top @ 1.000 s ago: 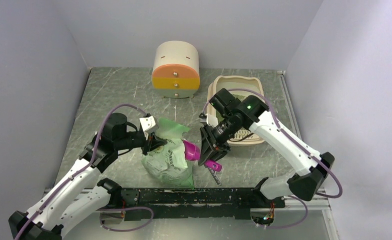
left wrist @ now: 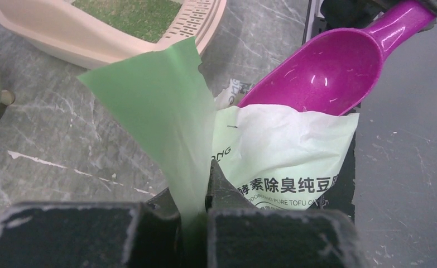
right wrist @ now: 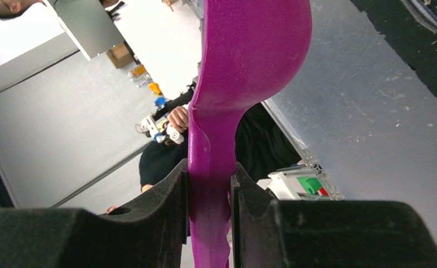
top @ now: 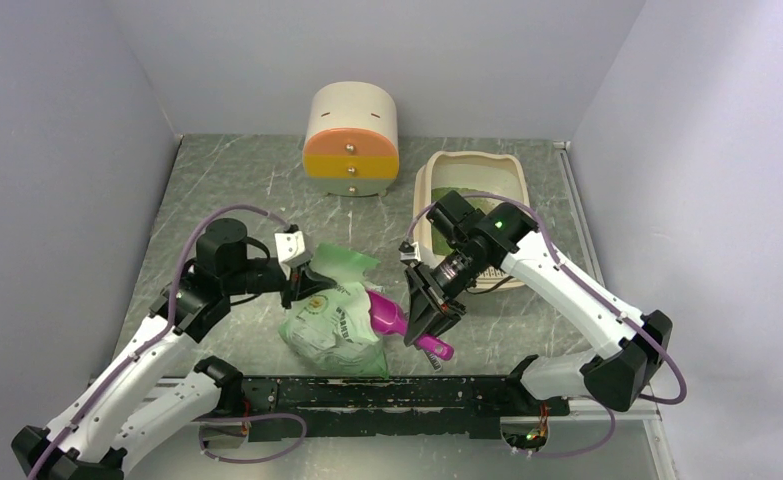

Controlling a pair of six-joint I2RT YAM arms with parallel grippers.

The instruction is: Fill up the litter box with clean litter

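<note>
The pale green litter bag (top: 332, 335) lies near the front middle; my left gripper (top: 317, 285) is shut on its upper edge, holding a flap up in the left wrist view. A magenta scoop (left wrist: 316, 67) has its bowl partly inside the bag's opening. My right gripper grips the scoop's handle; in the top view the handle sticks out rightward below it. The litter box (left wrist: 110, 47) stands at the back right, green granules on its bottom, partly hidden by the right arm in the top view.
A small drawer chest (top: 351, 140) stands at the back middle. Walls bound both sides and the back. Marble floor is clear at the left and right front.
My right gripper and the scoop have shifted slightly toward the front and right, with the right arm a little lower in the top view. The left gripper is almost unchanged.
</note>
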